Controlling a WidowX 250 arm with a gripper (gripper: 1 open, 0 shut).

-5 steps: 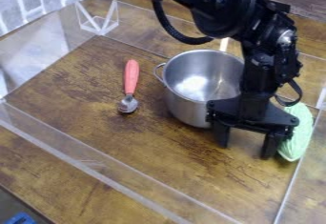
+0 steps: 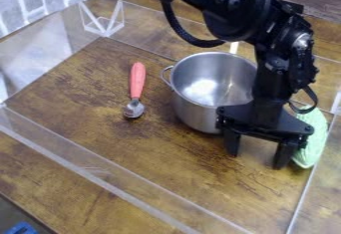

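Observation:
The black gripper hangs low over the wooden table at the right, just in front of a steel pot, its two fingers pointing down and spread apart with no object visible between them. A pale green leafy item, perhaps a cabbage, lies right beside the gripper, partly hidden behind it. A scoop with a red handle lies left of the pot.
A clear plastic barrier runs round the work area. The wooden table is bare at the left and front. A pale handle-like strip stands behind the pot.
The gripper has shifted very slightly over the last second; the pot, scoop and green item look unmoved.

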